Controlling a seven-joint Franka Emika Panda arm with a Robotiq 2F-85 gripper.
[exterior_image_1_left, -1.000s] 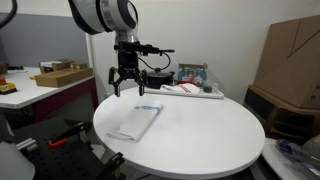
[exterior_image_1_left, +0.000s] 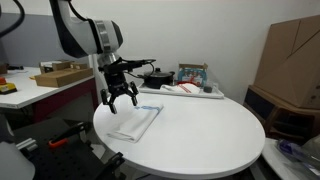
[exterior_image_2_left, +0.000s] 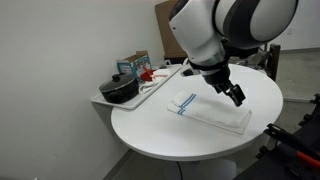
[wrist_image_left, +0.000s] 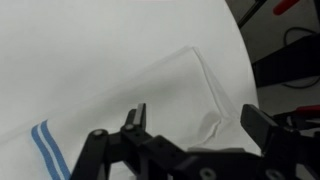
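Observation:
A folded white towel (exterior_image_1_left: 138, 124) with blue stripes near one end lies flat on the round white table. In the second exterior view, the towel (exterior_image_2_left: 205, 109) stretches beneath my gripper (exterior_image_2_left: 213, 88). Seen from the wrist, the towel (wrist_image_left: 120, 98) has its stripes at lower left and a folded corner by the right finger. My gripper (exterior_image_1_left: 120, 100) hangs low over the towel's left side in the first exterior view, open, with its fingers spread and nothing held. Whether the fingertips touch the cloth is hard to tell.
At the table's back, a tray (exterior_image_2_left: 150, 87) bears a black pot (exterior_image_2_left: 119, 88), a colourful box (exterior_image_2_left: 137, 64) and a red-and-white cloth (exterior_image_1_left: 188, 88). The right half of the table (exterior_image_1_left: 215, 125) is clear. Large cardboard boxes (exterior_image_1_left: 290, 70) stand beyond it.
My gripper has come down towards the towel and shifted slightly left in the first exterior view, its fingers still open. The towel lies as before.

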